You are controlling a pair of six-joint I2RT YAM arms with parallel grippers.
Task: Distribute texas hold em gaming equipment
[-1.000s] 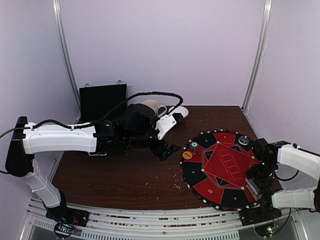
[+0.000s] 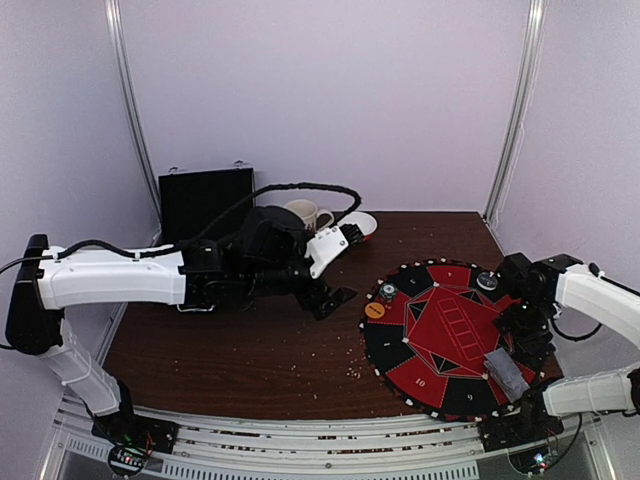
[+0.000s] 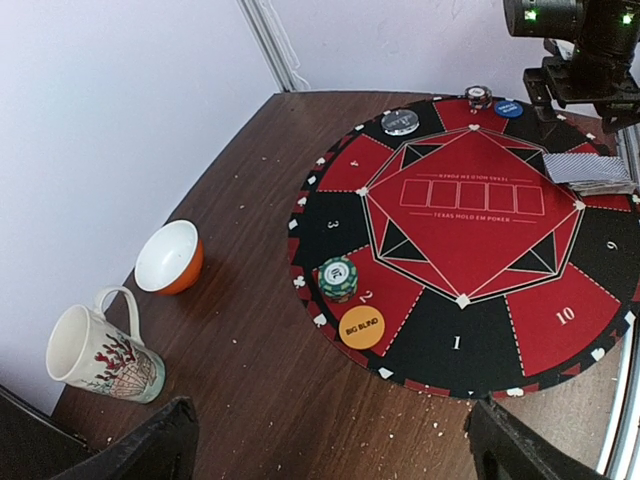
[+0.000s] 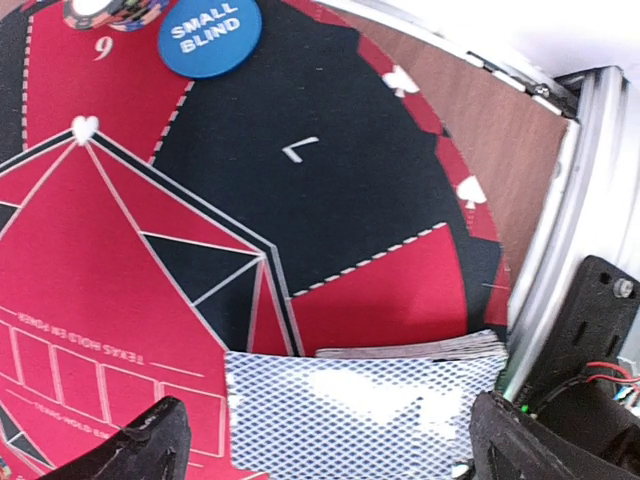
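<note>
The round red and black poker mat [image 2: 405, 372] covers the right side of the table. A patterned deck of cards [image 4: 360, 415] lies flat on it near the right edge, its lower cards slightly splayed out. Over the deck, my right gripper stands open and the cards are not held. A green chip stack [image 3: 338, 279] is beside the orange BIG BLIND disc [image 3: 361, 327], and a silvery disc [image 3: 400, 122] rests at the far rim. The blue SMALL BLIND disc [image 4: 209, 36] has chips [image 4: 116, 12] close by. Open and empty, my left gripper hangs above the bare table.
A black case [image 2: 205, 203] stands open at the back left. The mug [image 3: 108, 349] and a white-and-orange bowl [image 3: 170, 257] are behind the left gripper. Bare wood [image 2: 270, 370] leaves free room at the front centre.
The right gripper has shifted a little and risen from the deck, which shows more fully now. The left arm has barely moved.
</note>
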